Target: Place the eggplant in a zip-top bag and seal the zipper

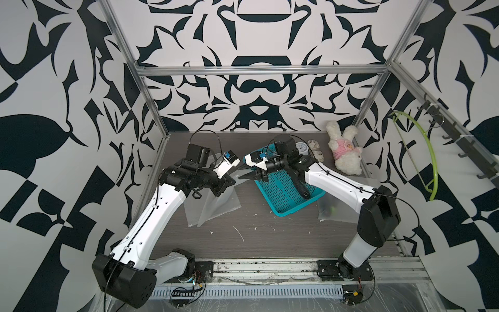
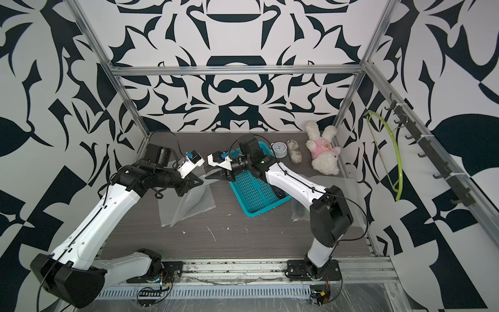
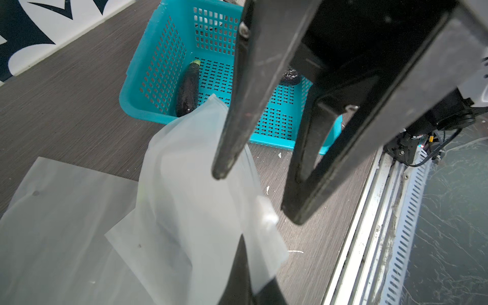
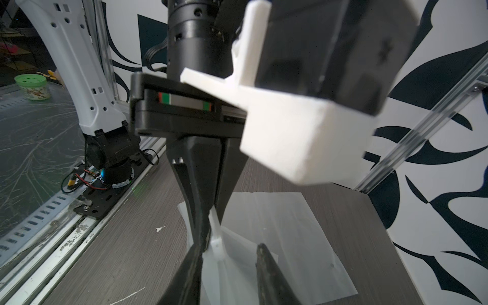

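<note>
A translucent zip bag [image 3: 188, 193] hangs from my left gripper, which is shut on its edge; more bag plastic [image 2: 187, 208] lies below on the table. My right gripper stands open just beside the left fingers and the bag's top, its fingertips apart in the left wrist view. The eggplant [image 3: 187, 89] lies in the blue basket [image 3: 133, 96], at one side, with another dark object [image 3: 289, 77] at the other.
Behind and right of the basket are a round white tin [image 2: 279, 149], a pale shoe-like object [image 2: 293, 150] and a white plush rabbit [image 2: 324, 156]. Another clear bag [image 1: 332, 210] lies at the right. The front middle of the table is mostly clear.
</note>
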